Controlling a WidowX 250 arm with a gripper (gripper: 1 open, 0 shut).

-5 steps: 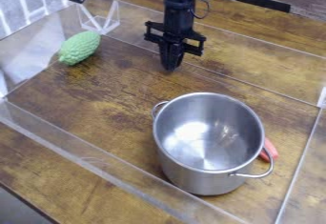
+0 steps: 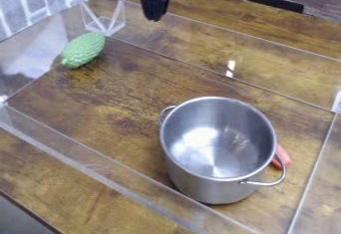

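Observation:
My gripper is at the top edge of the view, dark and mostly cropped, high over the back of the wooden work surface. Its fingers look shut, with nothing visible between them. A green bumpy toy vegetable, like a corn cob or bitter gourd, lies at the back left. A steel pot with two handles stands at the front right, empty inside. A red object lies partly hidden behind the pot's right side.
Clear plastic walls surround the wooden surface. The middle and back right of it are bare. A white-and-grey brick-patterned backdrop shows at the top left.
My gripper has risen away from the middle back of the surface, up and back toward the top edge. The pot and green toy have stayed where they were.

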